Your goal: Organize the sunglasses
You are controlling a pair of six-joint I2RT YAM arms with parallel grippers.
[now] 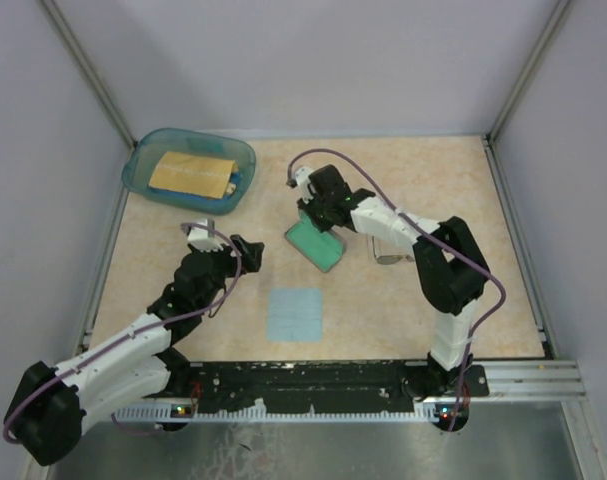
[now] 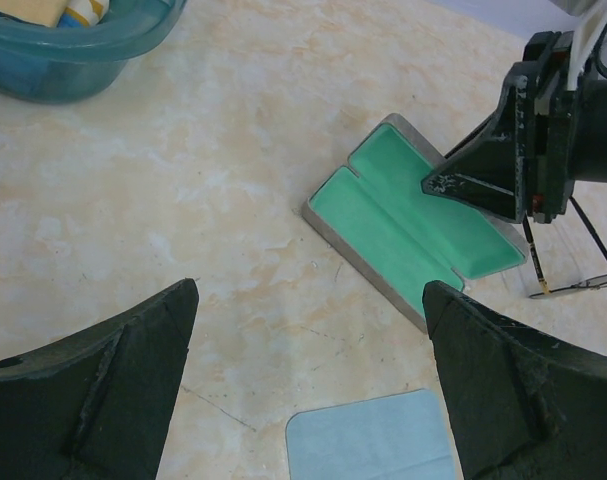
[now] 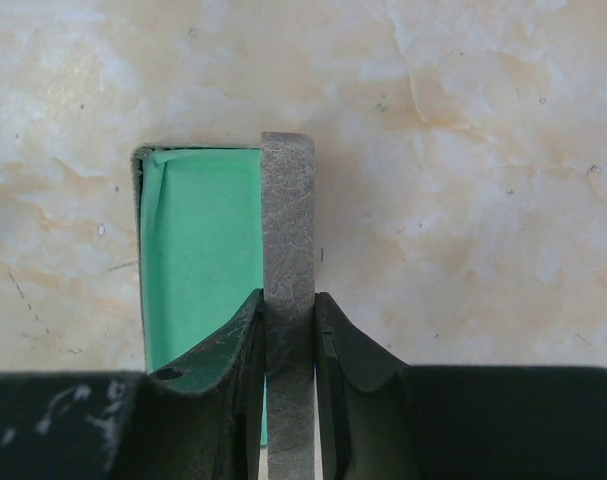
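Observation:
An open case with green lining (image 1: 311, 244) (image 2: 383, 230) (image 3: 198, 250) lies at the table's middle. My right gripper (image 1: 313, 215) is shut on its grey rim, seen upright between the fingers in the right wrist view. Sunglasses (image 1: 388, 258) (image 2: 573, 287) lie right of the case, partly hidden by the right arm. My left gripper (image 1: 245, 250) hangs open and empty left of the case, with a folded light-blue cloth (image 1: 294, 315) (image 2: 363, 440) below it on the table.
A teal bin (image 1: 153, 175) holding a yellow item stands at the back left. The back right and front right of the table (image 1: 483, 320) are mostly bare. Walls bound the table at the back and sides.

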